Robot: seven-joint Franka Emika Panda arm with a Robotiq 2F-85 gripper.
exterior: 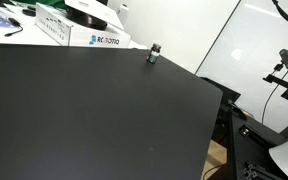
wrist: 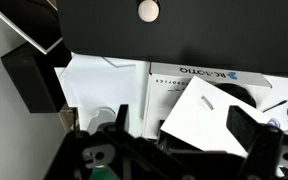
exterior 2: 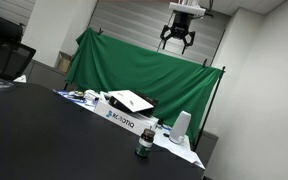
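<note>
A small bottle (exterior: 154, 55) with a dark cap stands upright near the far edge of the black table. In the second exterior view the bottle (exterior 2: 144, 145) shows a greenish body, and from above in the wrist view its pale round top (wrist: 148, 11) lies near the upper edge. High above the table area, my gripper (exterior 2: 176, 44) hangs well clear of everything. Its two dark fingers (wrist: 122, 120) are spread wide in the wrist view, with nothing held between them.
Beyond the table's far edge stands a white Robotiq box (exterior: 105, 40), with cables (exterior: 2, 30) off to its left. A green curtain (exterior 2: 124, 72) hangs behind. Most of the black tabletop (exterior: 94, 110) is bare.
</note>
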